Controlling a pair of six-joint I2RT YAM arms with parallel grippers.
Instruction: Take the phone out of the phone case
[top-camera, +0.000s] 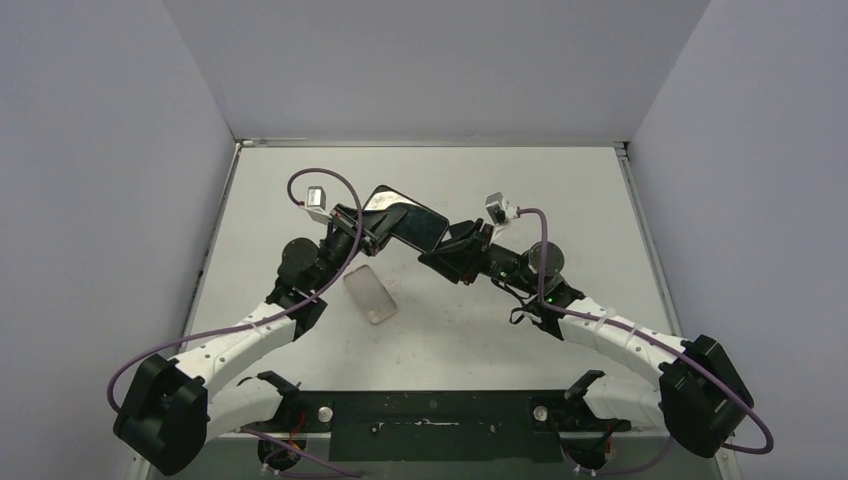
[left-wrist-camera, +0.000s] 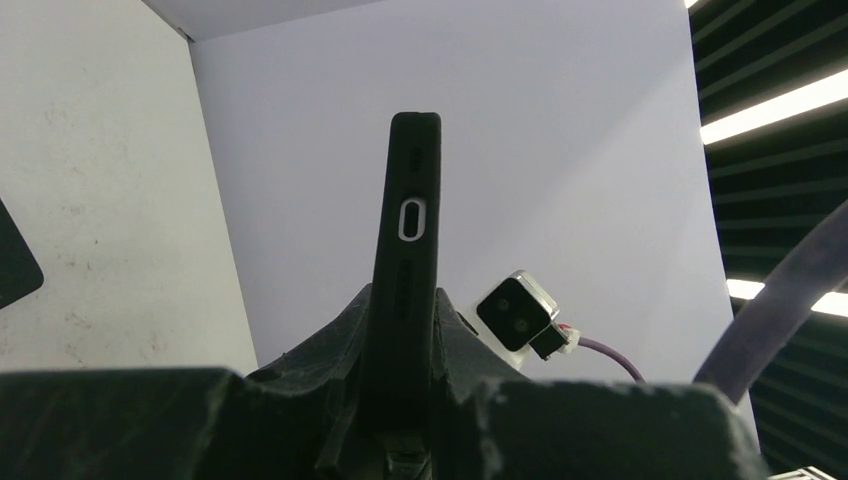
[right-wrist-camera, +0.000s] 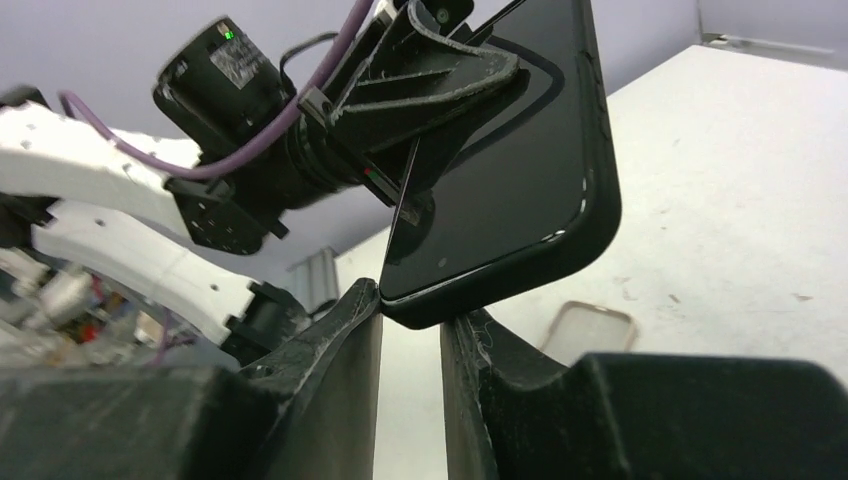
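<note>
The black phone (top-camera: 421, 227) in its dark case is held above the table, tilted, its glossy screen catching light in the top view. My left gripper (top-camera: 393, 218) is shut on its faces. Seen end-on in the left wrist view, the dark case edge (left-wrist-camera: 405, 225) stands between the fingers, with a pale-rimmed slot in it. My right gripper is part open around a lower corner of the phone (right-wrist-camera: 500, 205), one fingertip beside each face. A gap shows between its fingers below the corner. Whether both fingers touch is hard to tell.
A pale, clear rectangular piece (top-camera: 370, 294) like a flat case lies on the white table (top-camera: 500, 340) below the left gripper. Both arms are close together at the phone. Table space on the right and front is free.
</note>
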